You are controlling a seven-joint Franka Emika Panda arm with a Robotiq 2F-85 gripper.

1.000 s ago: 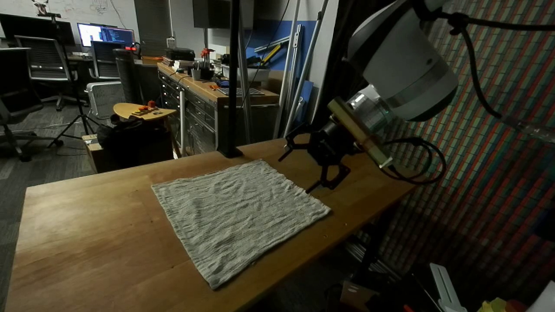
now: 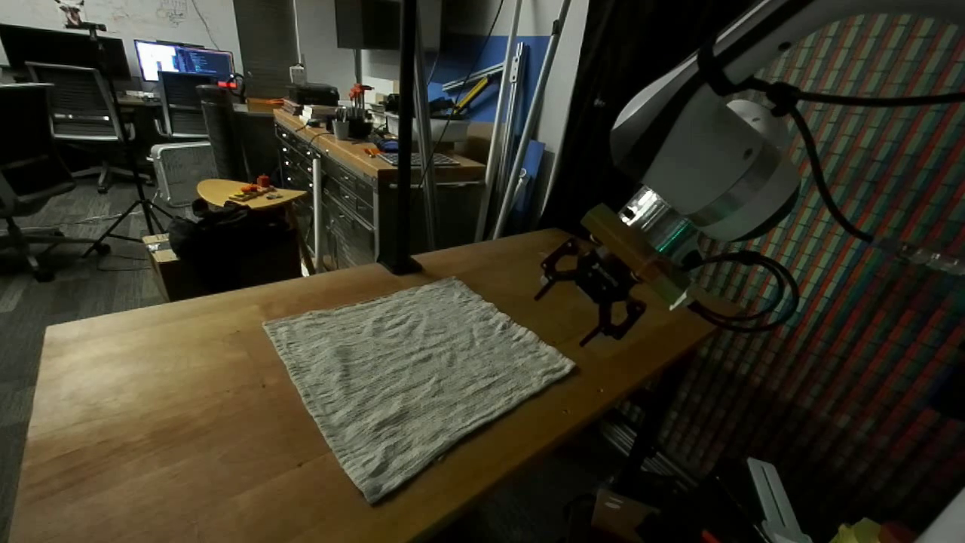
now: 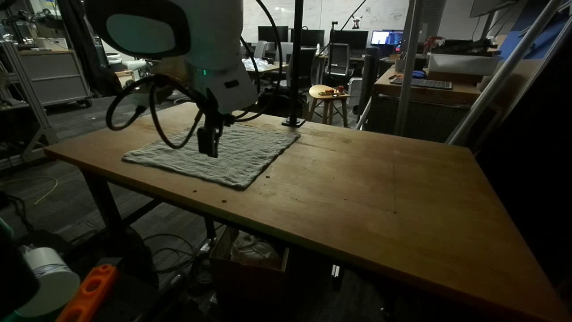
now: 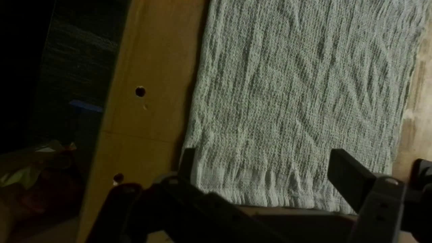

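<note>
A pale grey, crinkled cloth (image 2: 416,371) lies spread out as a rough square on the wooden table (image 2: 163,407). My gripper (image 2: 562,318) is open above the table, just past the cloth's right edge in exterior view 1, and touches nothing. In the wrist view the cloth (image 4: 299,101) fills the middle, its near hem (image 4: 275,198) running between my parted fingertips. Only the side of the gripper (image 3: 208,147) shows in exterior view 2, hanging in front of the cloth (image 3: 252,155).
A black post (image 2: 398,181) rises from the table's far edge, behind the cloth. Bare tabletop surrounds the cloth, with wide free room on the right in exterior view 2. The table's edge runs close along one side of the cloth, with small holes (image 4: 140,91) in the wood there.
My open gripper has moved right and slightly down in exterior view 1, away from the cloth's edge. The cloth lies as before.
</note>
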